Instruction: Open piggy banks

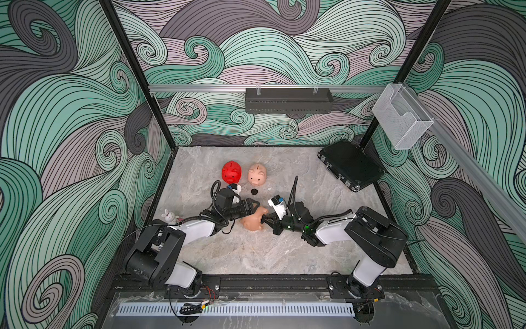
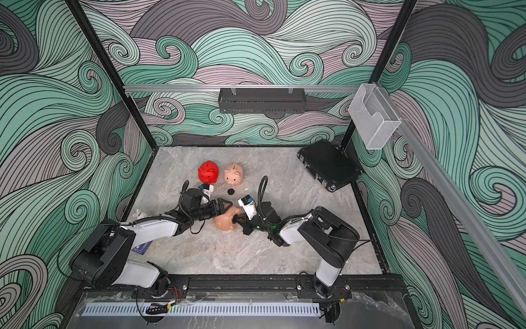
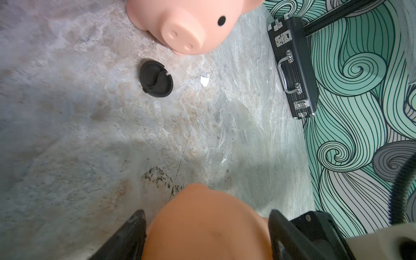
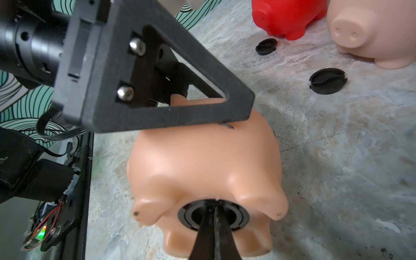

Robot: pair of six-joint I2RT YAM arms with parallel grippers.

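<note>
A peach piggy bank (image 1: 251,223) lies on its side between my grippers. My open left gripper straddles its body from above. My right gripper is shut, its tips at the black ringed opening in the pig's belly. Behind stand a red piggy bank (image 2: 208,172) and a pale pink piggy bank (image 2: 234,175). Loose black plugs (image 4: 327,81) lie on the table in front of them, one smaller in view (image 4: 266,46).
A black case (image 1: 350,164) lies at the back right. A small white figure (image 1: 168,218) is at the left edge, partly behind my left arm. The table's middle right and front are fairly clear.
</note>
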